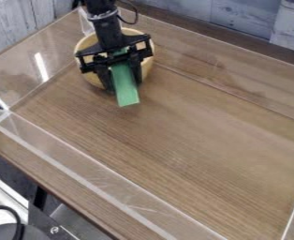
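Note:
My black gripper (118,58) is at the upper middle of the camera view, shut on a green object (125,88) that hangs below it. Behind them is a tan bowl (88,45), largely hidden by the gripper and arm. The green object overlaps the bowl's lower front edge; whether it is inside or in front of it I cannot tell.
The wooden table (187,141) is clear across the middle, right and front. Pale walls or boxes stand at the top left and top right. A black cable and a dark gap show beyond the left edge at the lower left.

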